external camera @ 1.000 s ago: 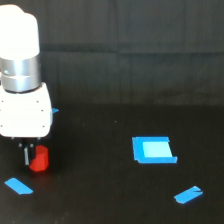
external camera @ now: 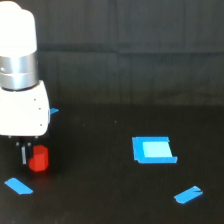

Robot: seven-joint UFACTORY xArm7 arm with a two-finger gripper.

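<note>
A small red object (external camera: 40, 159) is on the dark surface at the lower left of the camera view. Just above it and to its left, my gripper (external camera: 26, 153) hangs from the white arm with its thin fingers pointing down. The fingers look very close to the object's left side; whether they touch it cannot be made out. Their dark shape blends into the background, so whether the gripper is open or shut does not show.
Right of centre lies a pale square (external camera: 156, 149) framed in blue tape (external camera: 151, 140). Blue tape strips mark the surface at front left (external camera: 18, 186) and front right (external camera: 188, 195). The surface between the red object and the square is clear.
The arm has shifted very slightly, and the visible fingers appear a little further left against the red object. The red object is in about the same place.
</note>
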